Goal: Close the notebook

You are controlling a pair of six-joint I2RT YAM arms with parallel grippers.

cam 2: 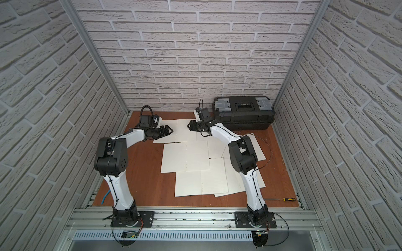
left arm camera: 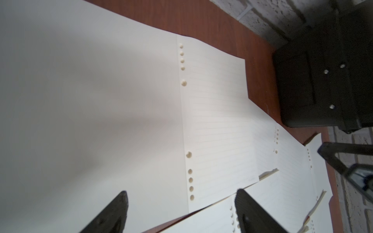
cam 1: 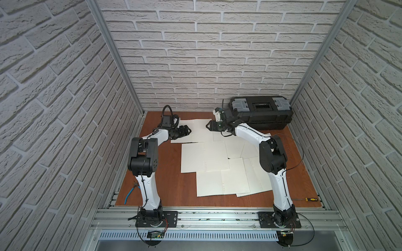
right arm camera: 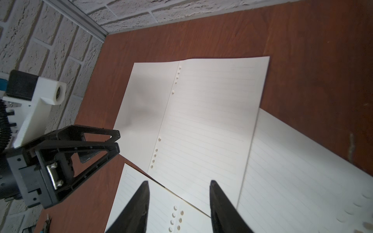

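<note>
At the back left, a notebook (cam 1: 199,126) lies spread flat, its blank left side (left arm camera: 116,116) and lined right page (left arm camera: 217,104) meeting at a row of punched holes. Over its left side is my left gripper (cam 1: 188,130); the left wrist view shows its fingers (left arm camera: 120,211) apart, nothing between them. My right gripper (cam 1: 209,125) is above the notebook's right edge, open and empty, with spread fingers (right arm camera: 143,202) in the right wrist view. Several more notebooks, including one in front (cam 1: 196,156), lie open too, some overlapping.
A black toolbox (cam 1: 261,110) stands at the back right, close behind the right arm. Blue-handled pliers (cam 1: 130,193) lie front left and a yellow screwdriver (cam 1: 311,199) front right. Bare wood (cam 1: 171,188) shows at the front left.
</note>
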